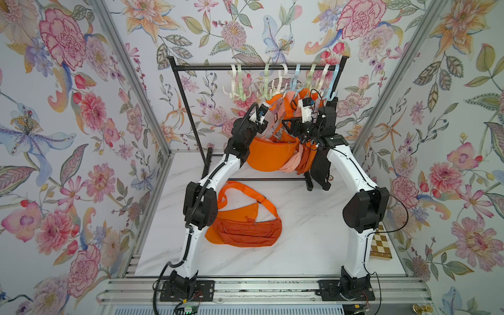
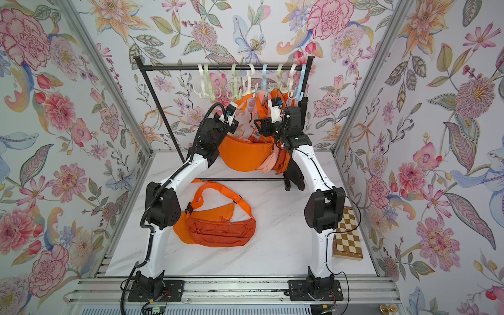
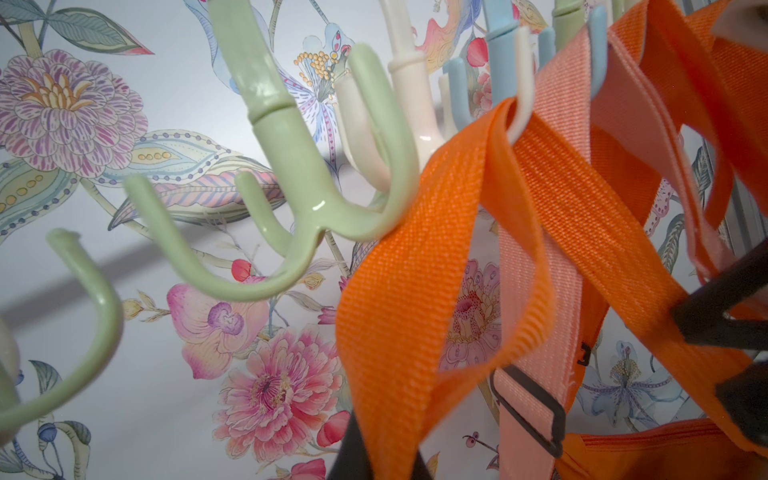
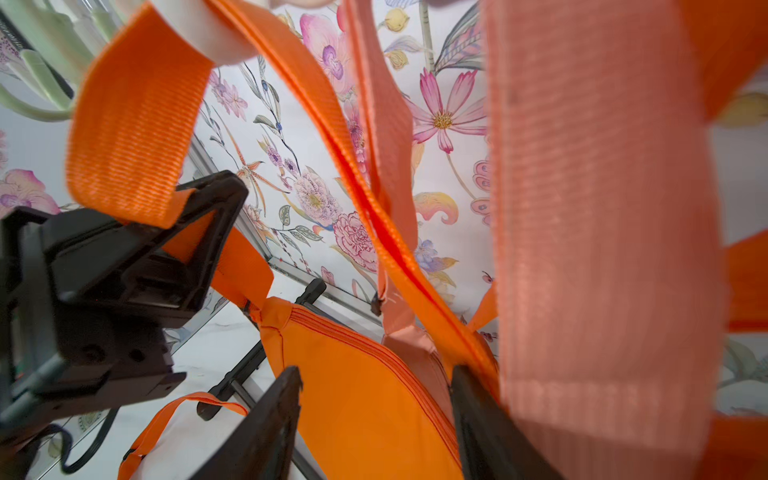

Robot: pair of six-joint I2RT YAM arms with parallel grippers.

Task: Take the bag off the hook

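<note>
An orange bag (image 1: 270, 155) hangs from the rack's hooks with other orange and pink bags. My left gripper (image 1: 261, 121) is at its strap, just below the green hook (image 3: 304, 200); the strap (image 3: 416, 304) runs down to the dark fingers at the wrist view's bottom edge, and the fingers look closed, mostly hidden. My right gripper stands part open among the straps, an orange strap and a blurred pink strap (image 4: 600, 240) close beside its right finger; the orange bag body lies behind the fingers.
An orange bag (image 1: 246, 233) lies on the white table (image 1: 320, 231). The rack's rail (image 1: 204, 67) carries several coloured hooks. A chessboard (image 2: 347, 241) sits at the front right. The table's middle right is clear.
</note>
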